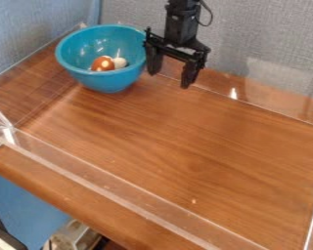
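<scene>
My black gripper [170,68] hangs at the back of the wooden table, just right of a blue bowl [91,80], its fingers spread open with nothing seen between them. The left finger is at or very near the bowl's right rim; whether they touch I cannot tell. Inside the bowl lie an orange-red round object with pale markings [103,64] and a small cream piece [118,62] beside it.
The wooden table [186,156] is clear across the middle and front. Clear low barriers run along its edges, and grey padded walls [277,49] stand behind and to the left.
</scene>
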